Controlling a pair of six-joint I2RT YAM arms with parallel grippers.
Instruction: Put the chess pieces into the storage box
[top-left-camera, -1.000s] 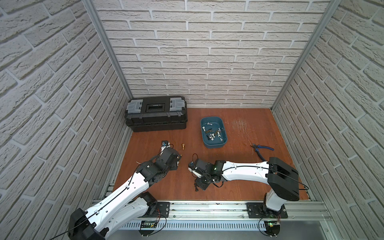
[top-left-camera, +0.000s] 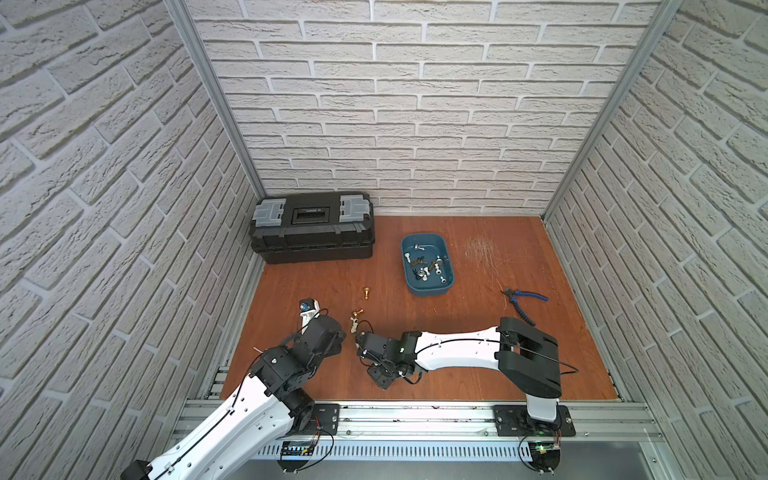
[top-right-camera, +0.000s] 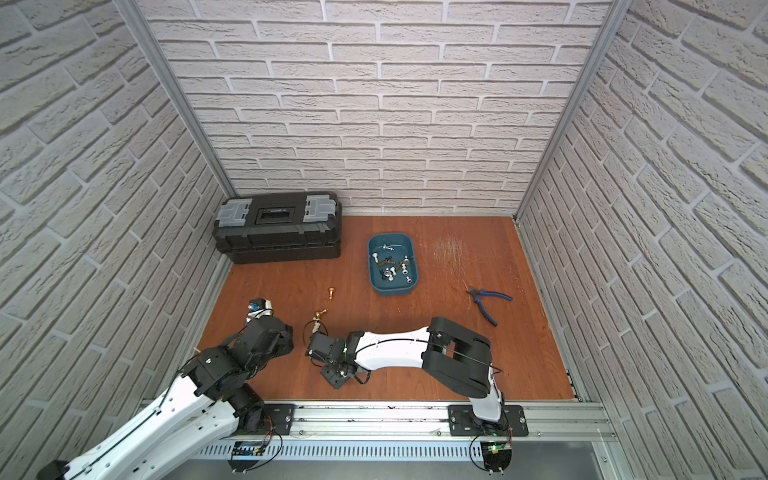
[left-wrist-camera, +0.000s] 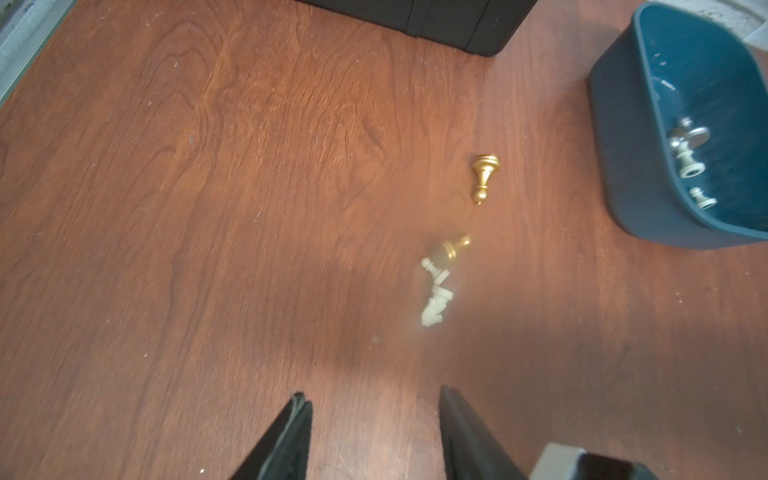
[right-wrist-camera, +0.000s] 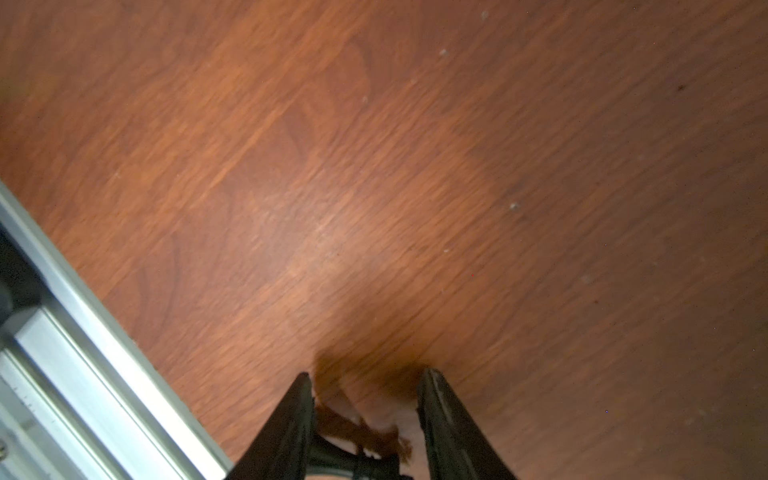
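The teal storage box holds several chess pieces. In the left wrist view, a gold pawn, another gold piece, a white pawn and another white piece lie left of the box, partly hazy. My left gripper is open and empty, on the near side of these pieces. My right gripper is open, low over the table near the front rail, with a dark piece lying below and partly behind its fingers, probably a chess piece, though it is blurred.
A black toolbox stands at the back left. Blue-handled pliers lie at the right. The front rail borders the table. The back right of the table has several thin, pale scratches on it. Both arms occupy the near side.
Both arms have moved left and toward the front of the table, uncovering the gold and white pieces in the top left view. The box is unchanged.
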